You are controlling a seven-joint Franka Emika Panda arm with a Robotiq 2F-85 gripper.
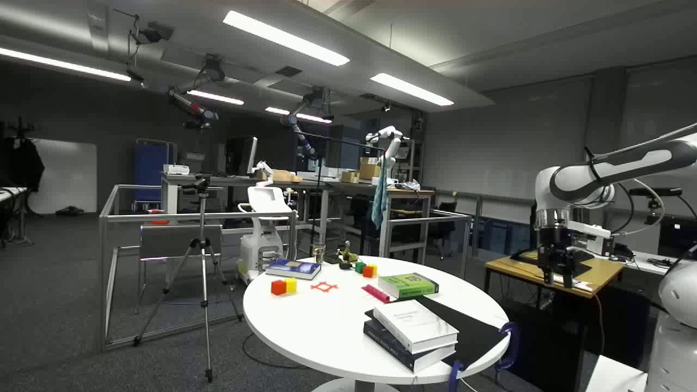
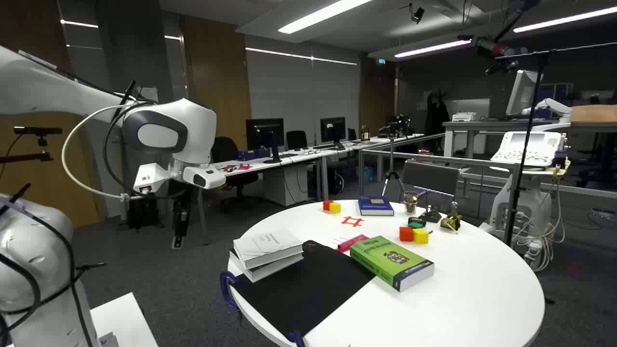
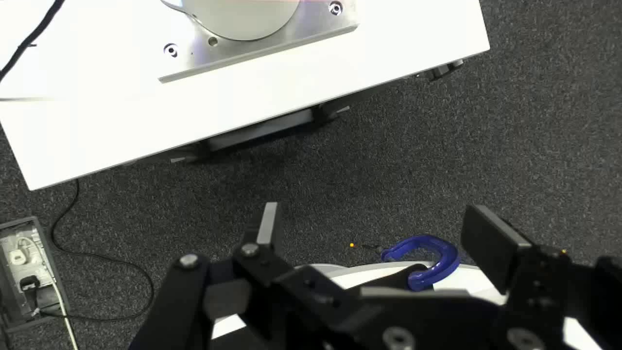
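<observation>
My gripper is open in the wrist view, its two black fingers wide apart with nothing between them. In exterior view 1 the gripper (image 1: 558,277) hangs pointing down, to the right of the round white table and clear of it. A white book (image 1: 416,324) lies on a dark-covered book (image 1: 398,346) near the table's edge, partly over a black mat (image 2: 301,289). The green book (image 2: 390,260) rests beside the mat. Farther off on the table are a blue book (image 2: 376,206), red and yellow cubes (image 2: 413,234) and an orange square frame (image 1: 324,286).
Blue clamps (image 3: 446,262) grip the table edge by the mat. A pink object (image 1: 375,293) touches or nearly touches the green book. Small tools and a glass (image 2: 410,202) stand at the far side. The table's front left part is bare in exterior view 1.
</observation>
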